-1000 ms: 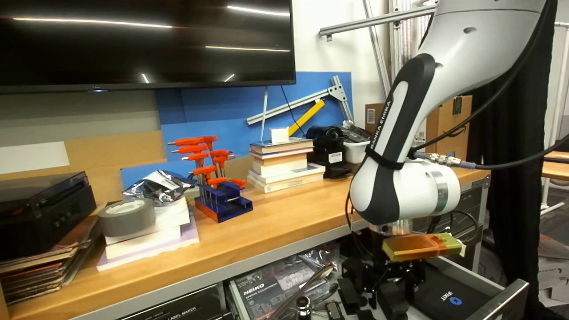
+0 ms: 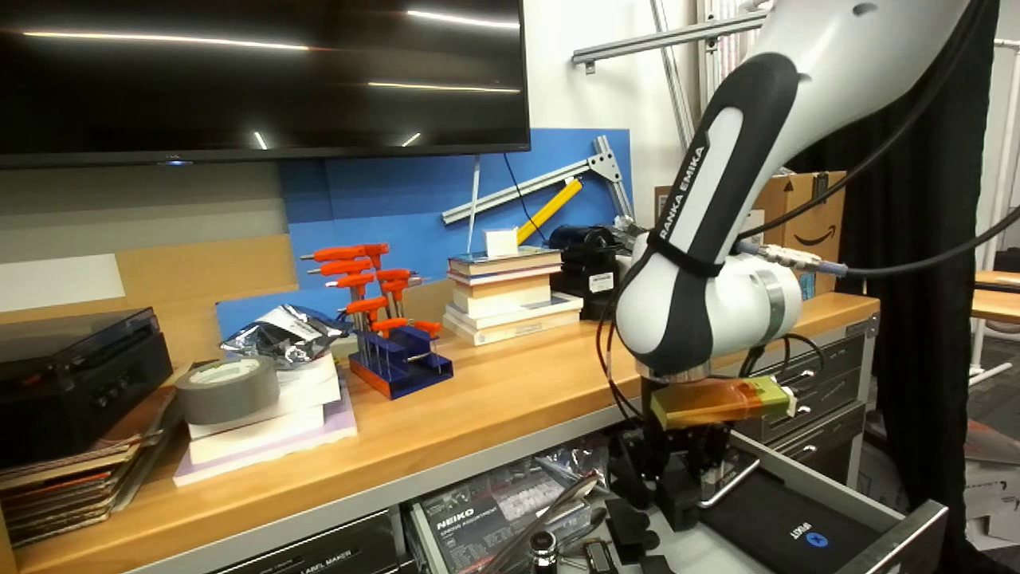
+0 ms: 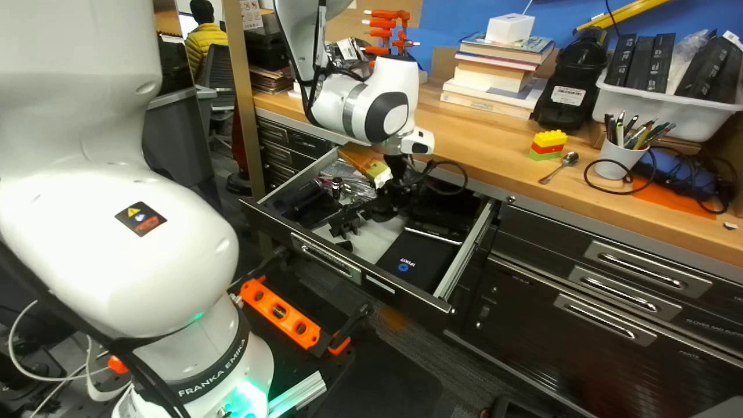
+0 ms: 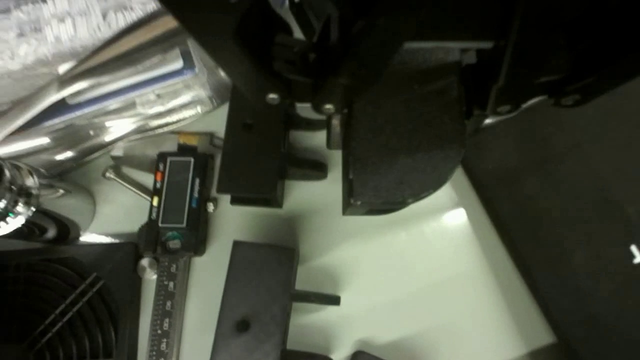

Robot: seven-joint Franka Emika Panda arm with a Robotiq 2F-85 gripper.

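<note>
Between the fingers of my gripper is a black piece with one rounded corner (image 4: 408, 159); the fingers are shut on it. In exterior view 1 this dark block hangs below my gripper (image 2: 674, 459), over the open drawer. Two black blocks with prongs lie on the drawer's pale floor in the wrist view: a nearer block (image 4: 255, 294) and another block (image 4: 252, 150) just left of the held piece. From exterior view 2, my gripper (image 3: 391, 202) appears low inside the drawer; its fingertips are hard to make out there.
Digital calipers (image 4: 175, 195) and a black fan-like part (image 4: 57, 306) crowd the drawer's left. A flat black case (image 3: 418, 259) fills its front right. The drawer front (image 3: 341, 261) and the wooden counter (image 2: 411, 421) bound the space. Bare floor shows between blocks and case.
In exterior view 1 the arm has shifted left and up, toward the counter. The dark block under the gripper has moved with it, and more of the black case is uncovered.
</note>
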